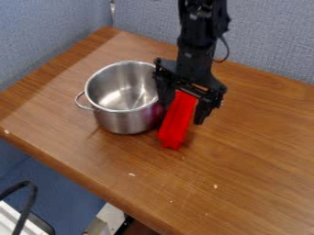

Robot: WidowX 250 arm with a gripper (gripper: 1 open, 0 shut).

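Observation:
A long red block (174, 127) lies on the wooden table just right of a steel pot (117, 87). My black gripper (186, 90) is down over the far end of the block, with its fingers open around or just above it; whether they touch the block cannot be seen clearly. The pot's right rim is partly behind the gripper.
The wooden table (245, 165) is clear to the right and in front. Grey-blue padded walls stand behind. A cable and a white object lie off the table's near left edge.

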